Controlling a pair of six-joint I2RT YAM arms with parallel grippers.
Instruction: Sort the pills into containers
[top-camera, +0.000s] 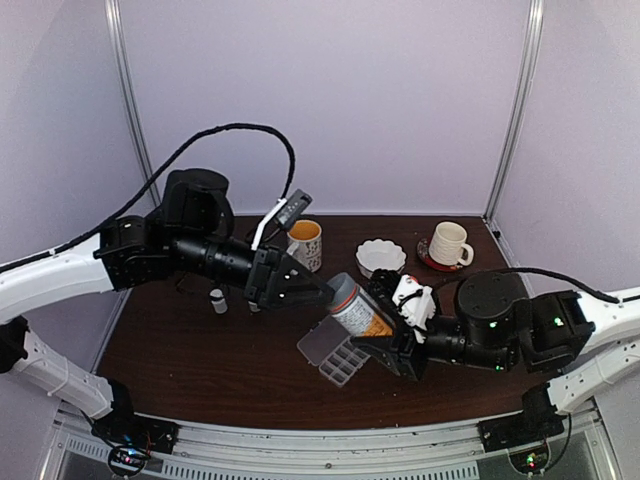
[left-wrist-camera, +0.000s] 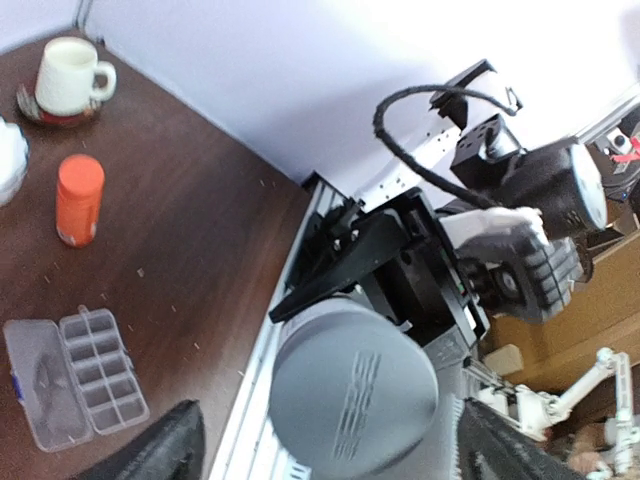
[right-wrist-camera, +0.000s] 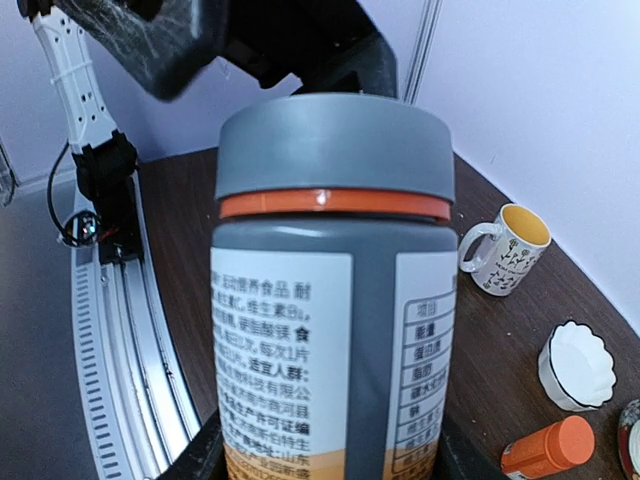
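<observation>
My right gripper (top-camera: 378, 322) is shut on a grey pill bottle (top-camera: 360, 312) with a white and orange label, held tilted above the table. In the right wrist view, its grey cap (right-wrist-camera: 335, 150) sits on the bottle, with an orange ring under it. My left gripper (top-camera: 322, 292) is open close to the cap; in the left wrist view its blurred fingers (left-wrist-camera: 150, 450) stand wide apart on either side of it. Below lies a clear pill organizer (left-wrist-camera: 100, 370) with its lid folded open; its compartments look empty. An orange bottle (left-wrist-camera: 79, 200) stands on the table.
At the back are a patterned mug (top-camera: 305, 245), a white scalloped bowl (top-camera: 380, 256) and a cream cup (top-camera: 450, 244) on a red saucer. A small white bottle (top-camera: 218, 301) stands at the left. The table's front strip is clear.
</observation>
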